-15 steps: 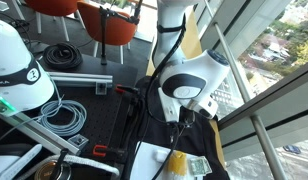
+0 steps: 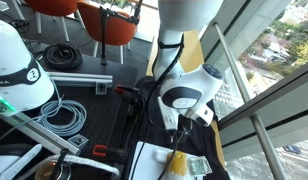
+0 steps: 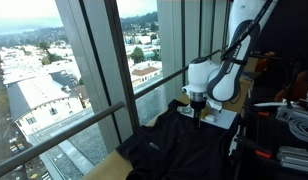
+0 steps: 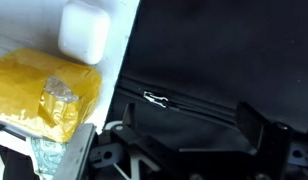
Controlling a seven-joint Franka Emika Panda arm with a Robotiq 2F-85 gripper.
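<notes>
Black cloth (image 4: 219,45) fills most of the wrist view, with a dark zipper (image 4: 199,108) running slantwise across it and a small metallic zipper pull (image 4: 155,99) near its left end. My gripper is open over this zipper, one finger on each side of the frame's lower middle, and nothing shows held. The pull lies between the fingers as seen from above, nearer the left one; the height gap cannot be judged. In exterior view 2 the gripper (image 3: 200,112) hangs low at the cloth's far end.
Left of the cloth, a white surface (image 4: 113,62) carries a crumpled yellow packet (image 4: 54,90) and a white rounded block (image 4: 84,31). A printed green-white piece (image 2: 199,165) lies near the packet in exterior view 1. Window glass (image 3: 69,70) stands beside the table.
Over the last second the arm has come down slightly and shifted a little to the left in exterior view 1. Objects on the table look unmoved.
</notes>
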